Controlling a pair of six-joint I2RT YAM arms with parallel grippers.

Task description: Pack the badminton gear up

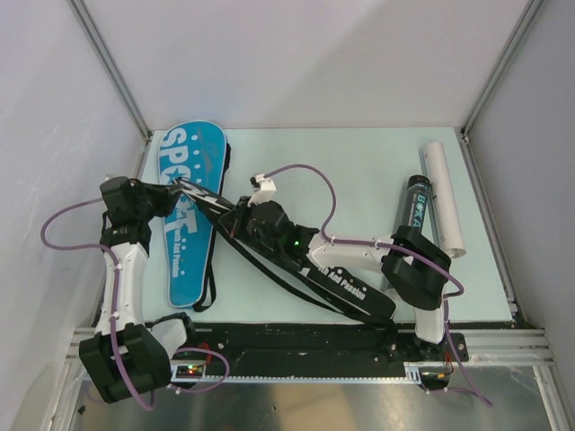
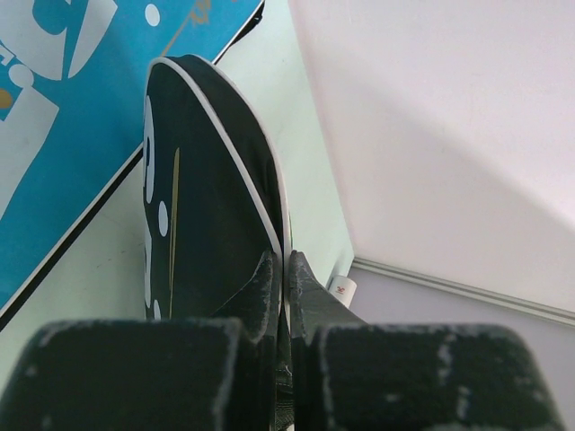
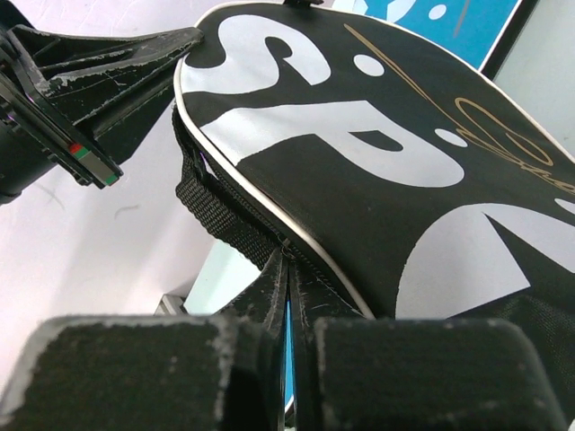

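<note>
A black racket bag with white lettering (image 1: 346,285) lies diagonally across the middle of the table, its far-left end raised. My left gripper (image 1: 179,186) is shut on the rim at that end; in the left wrist view, the pale-edged rim (image 2: 271,211) runs between its fingertips. Farther down the same bag, my right gripper is shut against the zipped side, just below the white piping. Whether a small zipper pull sits between its tips cannot be made out. A blue racket bag (image 1: 187,260) lies flat at the left.
On the right lie a dark shuttlecock tube (image 1: 414,205) and a white tube (image 1: 443,197), side by side. A black strap (image 1: 278,277) trails along the black bag's near side. The table's back middle (image 1: 359,162) is bare.
</note>
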